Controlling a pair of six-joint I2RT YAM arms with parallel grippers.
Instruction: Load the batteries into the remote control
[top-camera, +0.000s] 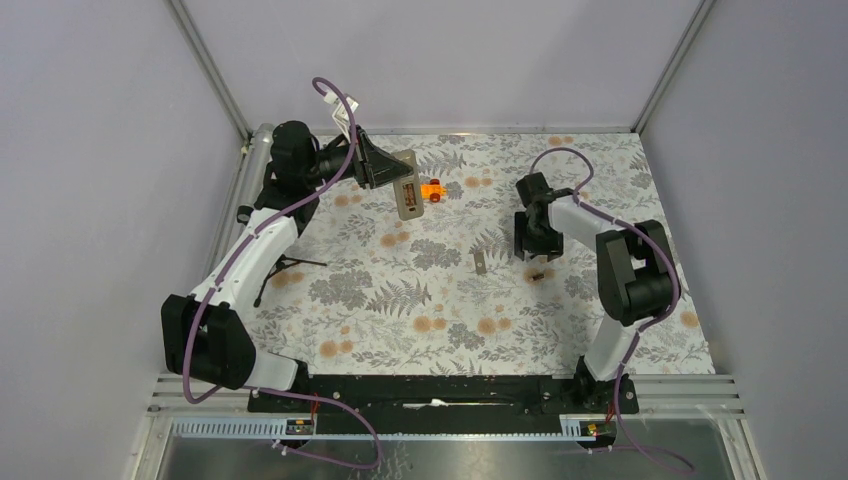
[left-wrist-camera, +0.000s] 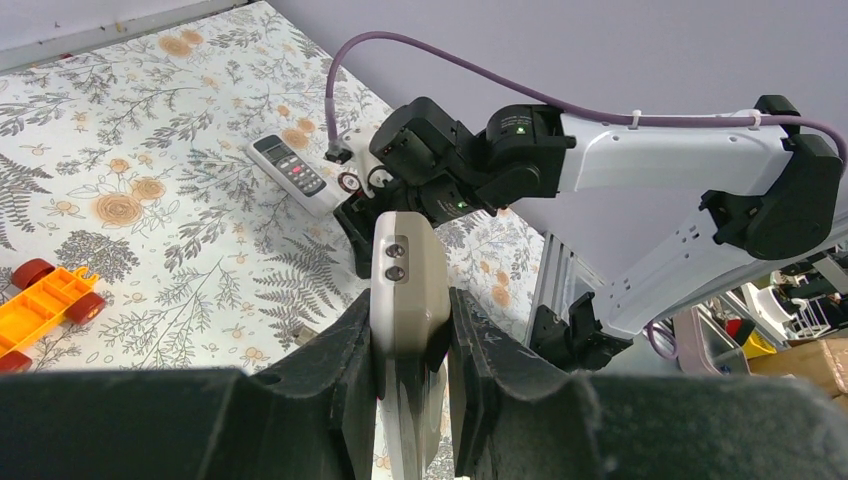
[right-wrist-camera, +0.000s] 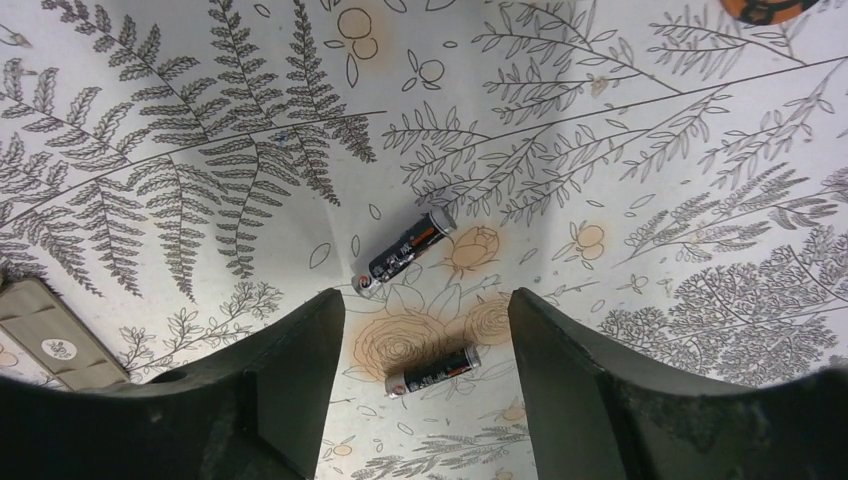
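Observation:
My left gripper (top-camera: 385, 170) is shut on a beige remote control (left-wrist-camera: 408, 280) held upright above the table at upper left; the top view shows its open battery compartment. My right gripper (top-camera: 537, 245) hangs low over the table at right, fingers part open, nothing between them. Beneath it, in the right wrist view, two batteries lie on the cloth: one (right-wrist-camera: 405, 250) diagonal in the middle, another (right-wrist-camera: 432, 370) lower, between the fingertips in that view. The small flat battery cover (top-camera: 480, 262) lies left of the right gripper, also visible at the right wrist view's left edge (right-wrist-camera: 55, 330).
An orange toy car (left-wrist-camera: 40, 310) lies just to the right of the held remote. A second, white remote (left-wrist-camera: 292, 170) lies beside the right arm in the left wrist view. The front middle of the patterned table (top-camera: 420, 330) is clear.

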